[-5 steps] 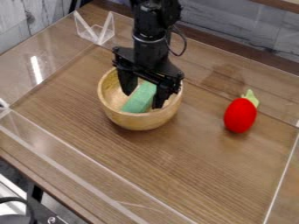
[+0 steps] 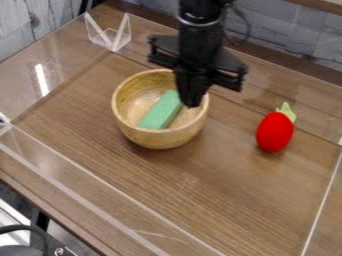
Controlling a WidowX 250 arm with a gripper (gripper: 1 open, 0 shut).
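Observation:
A tan bowl holds a green oblong object. The black gripper is above the bowl's back right rim, pointing down, blurred; whether anything is between its fingers cannot be made out. A red vegetable-like object with a pale green top lies on the wooden table to the right.
The wooden table is bare in front of and left of the bowl. Clear plastic pieces stand at the upper left and left edge. A cable lies at the lower left, and a tiled wall runs along the back right.
The gripper has risen from inside the bowl and moved back and to the right. The green object is now in plain view in the bowl.

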